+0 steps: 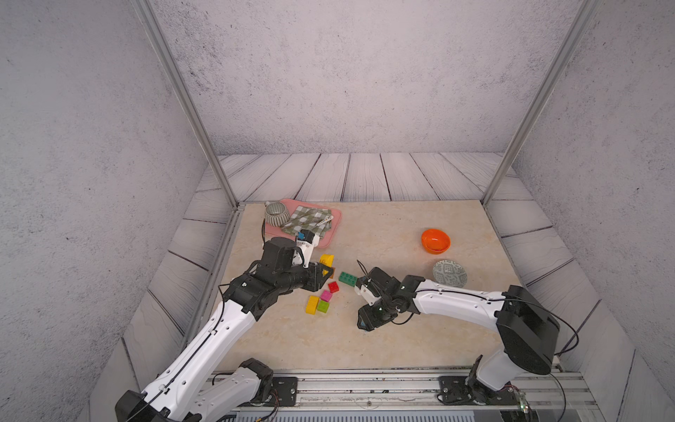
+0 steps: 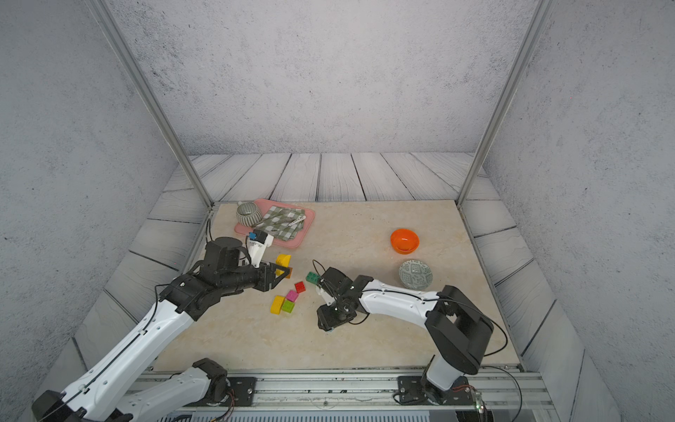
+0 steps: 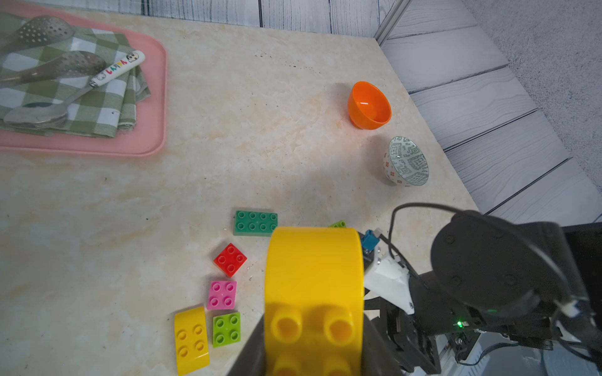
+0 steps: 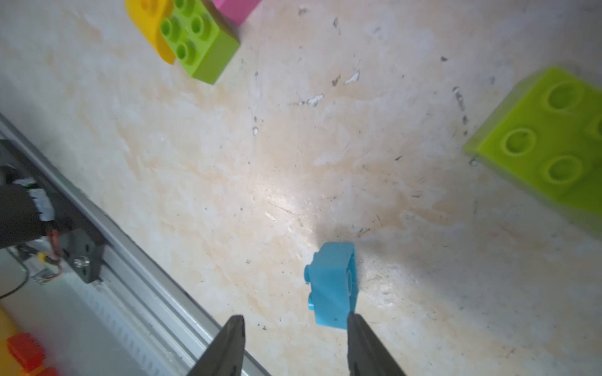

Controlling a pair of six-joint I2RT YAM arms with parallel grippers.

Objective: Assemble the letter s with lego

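My left gripper (image 1: 323, 270) is raised over the bricks, shut on a yellow brick (image 3: 313, 275), which fills the lower middle of the left wrist view. My right gripper is open just above the table, with a light blue brick (image 4: 332, 285) lying on its side beyond the fingertips. A lime brick (image 4: 545, 138) is at the right of that view. Loose on the table lie a green brick (image 3: 256, 222), a red brick (image 3: 230, 258), a pink brick (image 3: 222, 294), a yellow brick (image 3: 191, 340) and another lime brick (image 3: 226, 329).
A pink tray (image 3: 150, 144) with cloth and utensils is at the back left. An orange bowl (image 1: 435, 241) and a patterned bowl (image 1: 449, 273) stand at the right. The back middle of the table is clear.
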